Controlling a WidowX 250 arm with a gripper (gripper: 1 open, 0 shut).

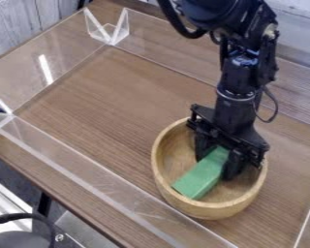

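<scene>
My black gripper (231, 147) reaches down from the top into a round tan wooden bowl (173, 199) at the lower right of the camera view. It is shut on a green block (198, 178), which lies tilted lengthwise inside the bowl, its upper end hidden by the fingers. The fingertips are dark and partly hard to make out against the bowl's shadowed inside.
The wooden table (93, 87) is clear to the left and behind the bowl. A clear plastic piece (108, 27) sits at the back left. A black cable (22, 225) lies at the lower left corner, beyond the table edge.
</scene>
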